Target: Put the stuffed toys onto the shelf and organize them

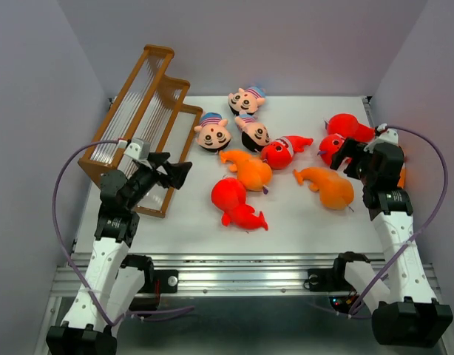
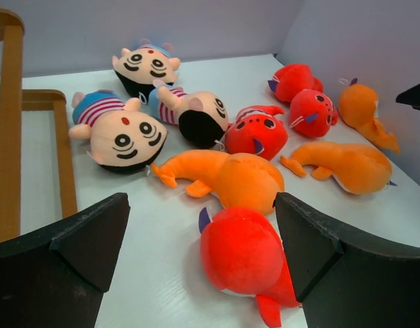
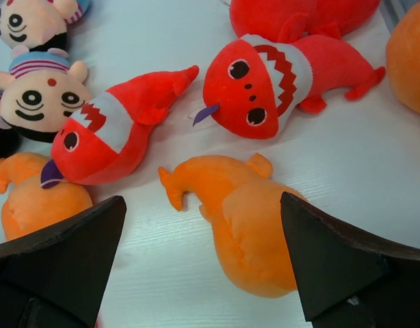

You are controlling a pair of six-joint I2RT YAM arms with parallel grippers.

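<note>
Several stuffed toys lie loose on the white table. At its left stands the wooden shelf [image 1: 138,111], no toys visible in it. My left gripper [image 1: 177,168] hangs open beside the shelf, with a red toy [image 2: 241,251] beyond its fingers. My right gripper [image 1: 339,157] is open over the right side, an orange toy [image 3: 247,222] beneath and partly behind one finger. Another orange toy [image 1: 251,171] and a red shark [image 1: 285,151] lie mid-table. Three pirate-faced toys [image 1: 212,133] sit at the back. More red toys [image 1: 345,126] gather at the right.
A further orange toy [image 2: 366,113] rests against the right wall. Bare table [image 1: 301,229] shows along the front, before the metal rail [image 1: 234,262]. Grey walls close off the back and both sides.
</note>
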